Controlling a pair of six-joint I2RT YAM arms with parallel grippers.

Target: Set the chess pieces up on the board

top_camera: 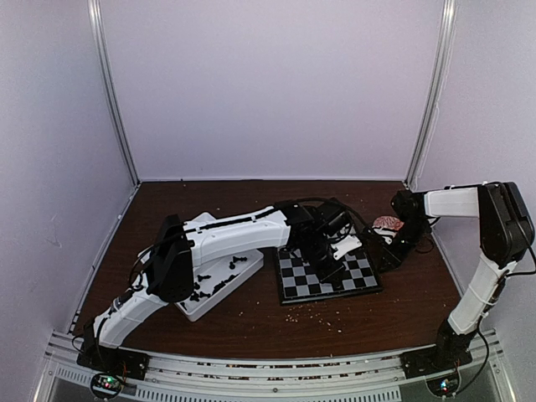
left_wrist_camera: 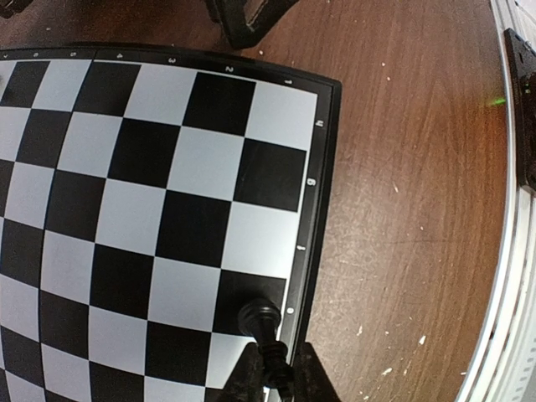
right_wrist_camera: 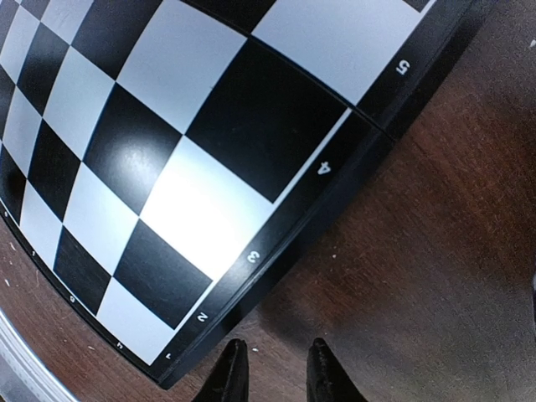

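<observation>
In the left wrist view a black chess piece [left_wrist_camera: 261,321] is held by my left gripper, which is shut on it. The base of the piece is over a dark square at the numbered edge of the chessboard [left_wrist_camera: 201,159]; whether it touches the board I cannot tell. No other pieces show on the visible squares. My right gripper is partly open and empty, above the wood beside the board [right_wrist_camera: 209,197]. From above, the left arm covers part of the board [top_camera: 306,289], and several black pieces [top_camera: 203,277] lie in the white tray [top_camera: 197,314].
A pinkish round thing [top_camera: 388,223] lies behind the right gripper, partly covered. Small light crumbs [top_camera: 314,318] are scattered in front of the board. The table's front strip [top_camera: 251,343] is otherwise clear. The left arm spans over the tray.
</observation>
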